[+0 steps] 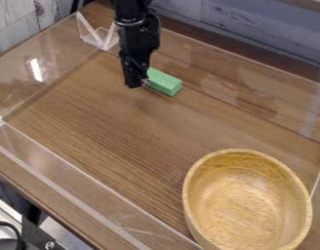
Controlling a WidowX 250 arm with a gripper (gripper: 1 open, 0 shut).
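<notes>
My black gripper [137,74] hangs low over the wooden table [110,146] in the upper middle, shut, with nothing visible between its fingers. A green block [164,83] lies just to its right, beside the fingertips; whether they touch it I cannot tell.
A large yellow oval bowl [246,220] sits at the lower right. Clear plastic and cables show along the left edge. A wall bounds the back. The middle and left of the table are clear.
</notes>
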